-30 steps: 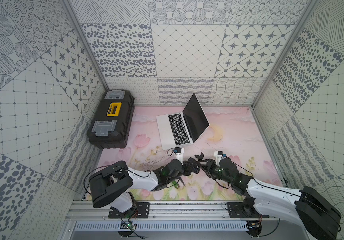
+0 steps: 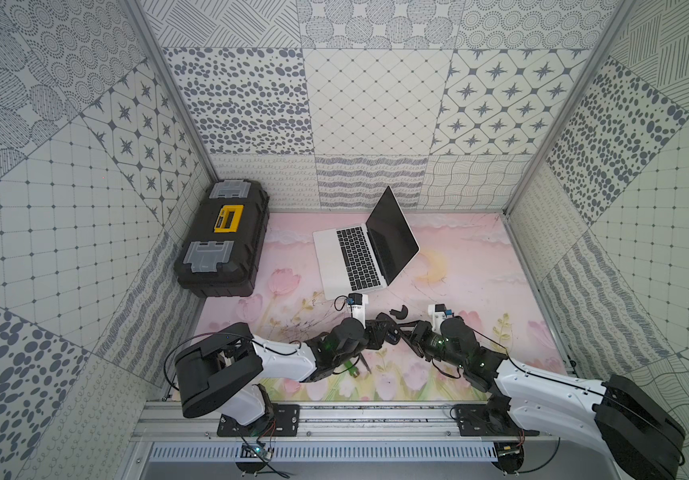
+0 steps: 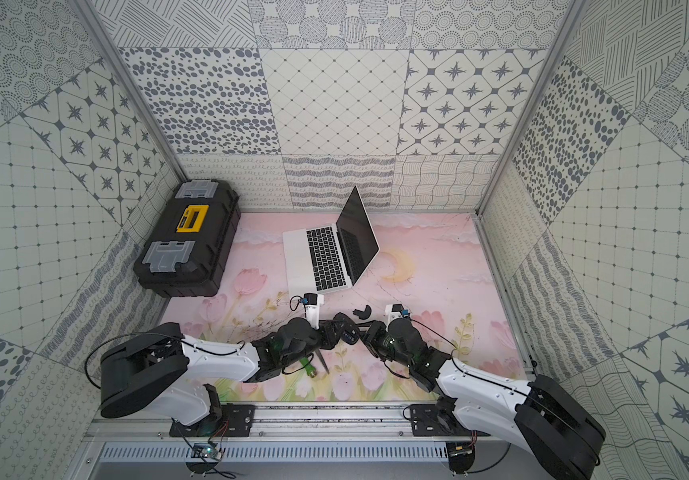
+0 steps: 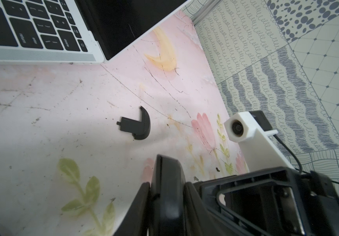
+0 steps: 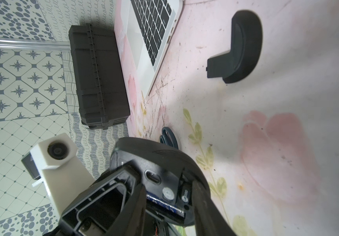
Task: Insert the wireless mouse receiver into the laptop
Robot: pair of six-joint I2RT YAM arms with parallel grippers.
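My left gripper is shut on the black wireless mouse (image 4: 169,169), holding it above the table. In the right wrist view the underside of the mouse (image 5: 153,151) faces my right gripper, its compartment open with a blue battery (image 5: 163,204) inside. A small dark piece with white marks, seemingly the receiver (image 5: 185,192), sits in a slot there. My right fingers (image 5: 136,208) stand apart, close to the mouse; contact is hard to tell. The laptop (image 2: 356,256) stands open behind, screen to the right.
The mouse's loose black cover (image 4: 136,125) lies on the table between mouse and laptop. A black toolbox (image 2: 224,237) stands at the back left. Near the left gripper lies a green-handled tool (image 2: 351,369). Table room right of the laptop is clear.
Both arms have shifted only very slightly. The mouse stays between the two grippers; the laptop and loose cover have not moved.
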